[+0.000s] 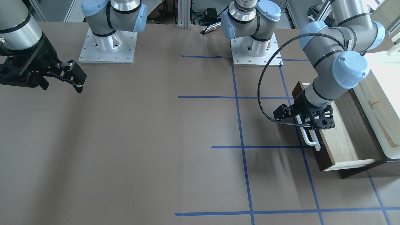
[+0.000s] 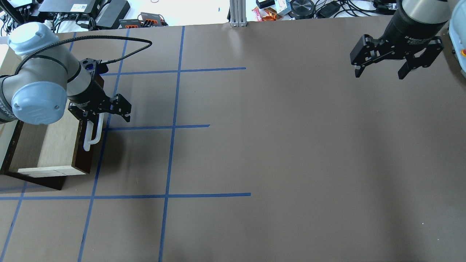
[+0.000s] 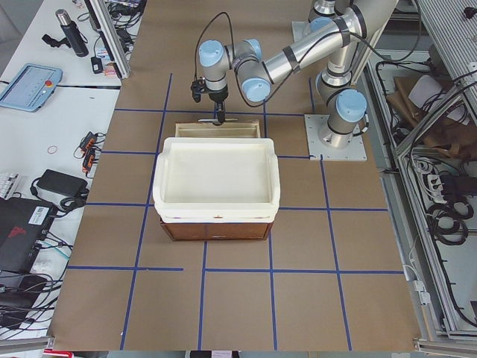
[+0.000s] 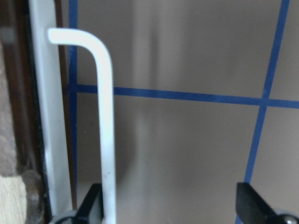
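Observation:
A wooden drawer (image 1: 347,146) is pulled out from a white-topped box (image 3: 215,183). Its white bar handle (image 4: 106,140) runs along the drawer front. My gripper (image 1: 300,116) is over that handle, black fingertips (image 4: 252,203) at the bottom of the wrist view, one on either side, the handle close by the left one. The fingertips are apart, so the gripper is open. In the top view (image 2: 102,111) the handle shows just below the gripper body.
Another arm's gripper (image 2: 395,54) hangs at the opposite side of the table. The bases of these same two arms stand at the back. The taped table floor (image 1: 168,131) between is clear.

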